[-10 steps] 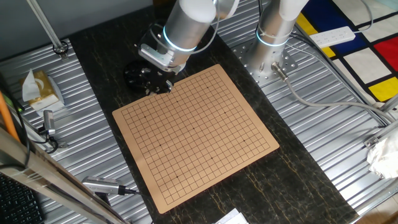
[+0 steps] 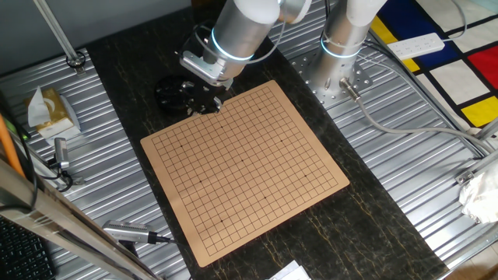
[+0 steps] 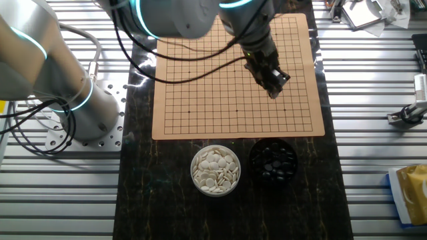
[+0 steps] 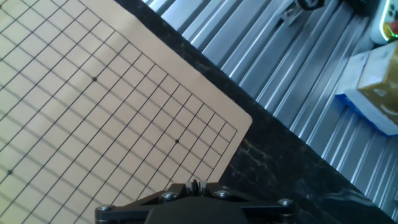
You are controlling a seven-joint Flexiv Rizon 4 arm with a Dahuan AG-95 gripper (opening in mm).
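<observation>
A tan board [image 2: 245,167] with a black line grid lies on the dark table, with no stones visible on it. My gripper [image 3: 275,92] is over the board, on the side where the bowls stand. In the wrist view, the gripper's [image 4: 195,185] fingertips meet at the bottom centre; it looks shut, and no object shows between them. Beside the board are a white bowl of white stones [image 3: 215,171] and a black bowl of black stones [image 3: 272,163]. The arm hides the white bowl in exterior view 1.
A tissue box [image 2: 54,117] stands on the ribbed metal surface to the left. The arm's base [image 2: 334,74] is right of the dark tabletop [image 2: 342,233]. White paper [image 2: 290,271] lies at the front edge.
In exterior view 1 my arm and gripper have shifted slightly to the right. The board and the black bowl have not moved.
</observation>
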